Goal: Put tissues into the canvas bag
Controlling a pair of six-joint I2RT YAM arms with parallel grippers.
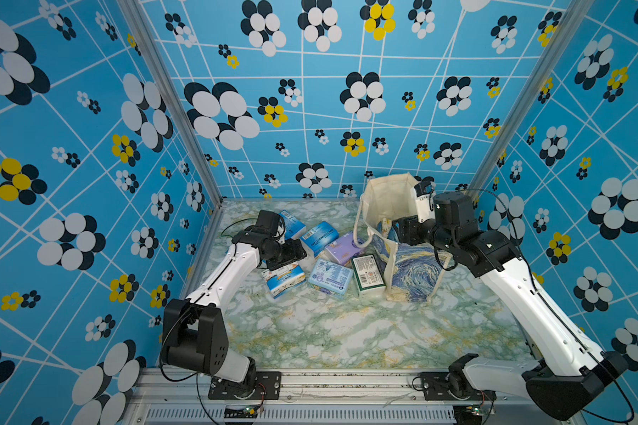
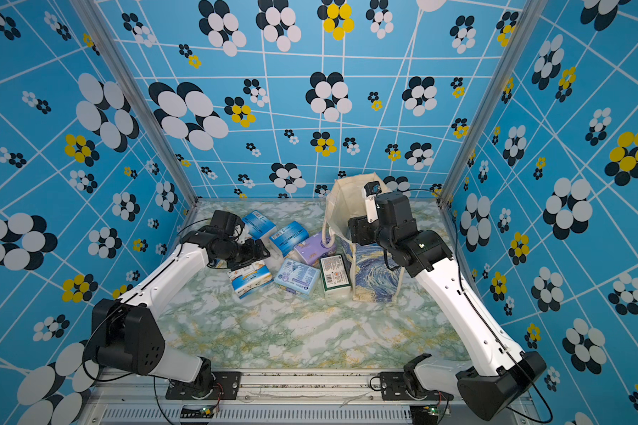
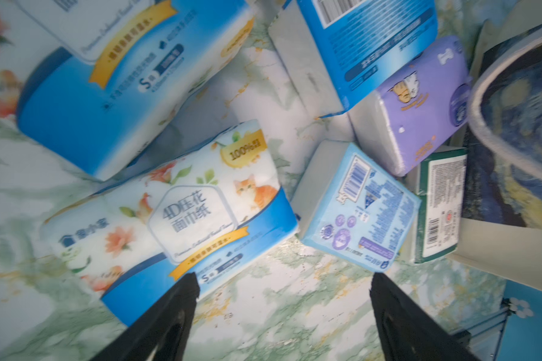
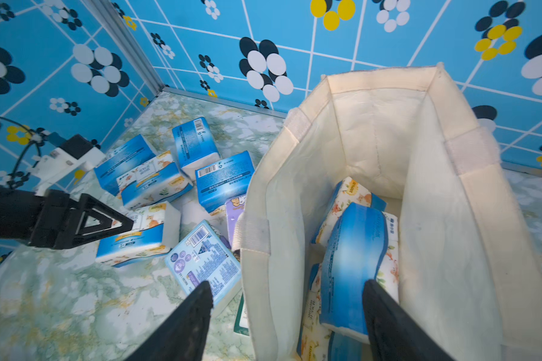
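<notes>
The cream canvas bag (image 4: 271,198) stands upright with its mouth wide open. Several blue-and-floral tissue packs, among them a blue one (image 4: 352,264), lie inside. My right gripper is open and empty at the bag's mouth. Over on the left, my left gripper has its fingers apart, empty, above the near floral pack (image 3: 204,222). Beside that pack rests a pale blue pack (image 3: 361,207). Farther along are a purple pack (image 3: 418,102), a green-and-white pack (image 3: 442,204) and more blue packs, one of them a blue-and-white pack (image 3: 361,48).
A curved bag handle (image 3: 493,129) hangs outside the bag near the purple pack. The front of the marble table (image 1: 319,329) is clear. Patterned blue walls enclose the back and sides.
</notes>
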